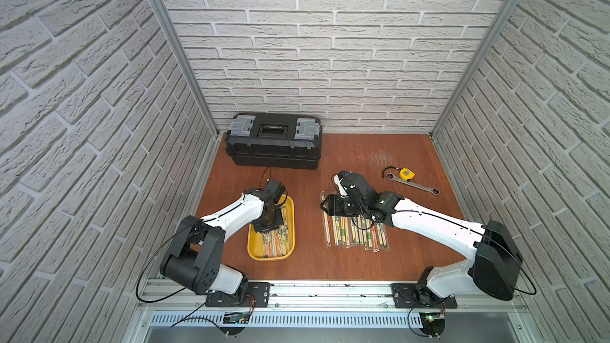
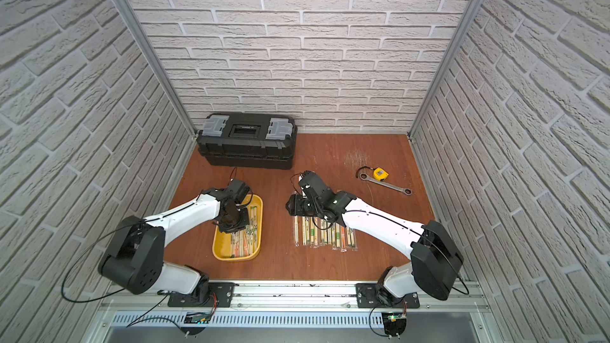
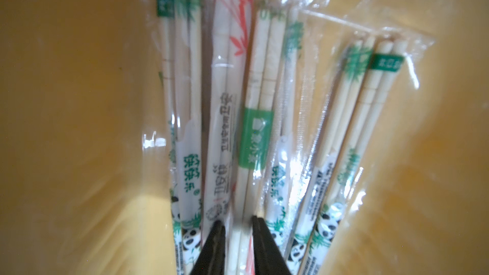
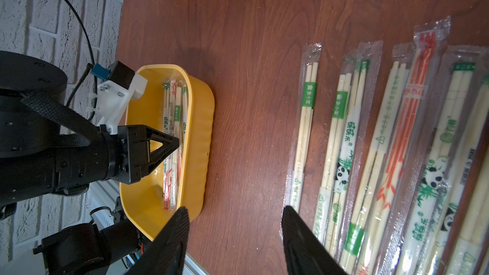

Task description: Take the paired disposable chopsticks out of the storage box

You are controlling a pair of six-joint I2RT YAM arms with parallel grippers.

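In the left wrist view, several paired chopsticks in clear wrappers lie lengthwise in the yellow storage box. My left gripper is over them, its fingers a little apart, with a green-banded pair (image 3: pixel 256 137) running between and below them; contact cannot be made out. On the table to the right, a row of wrapped pairs lies side by side, the leftmost pair (image 4: pixel 304 122) standing a little apart. Near that row's left end my right gripper hangs with fingers wide apart, nothing between them.
A black toolbox (image 1: pixel 273 143) stands at the back left. The yellow tape measure (image 1: pixel 406 174) and a wrench (image 1: pixel 413 183) lie at the back right. Bare wood shows between the box and the chopstick row.
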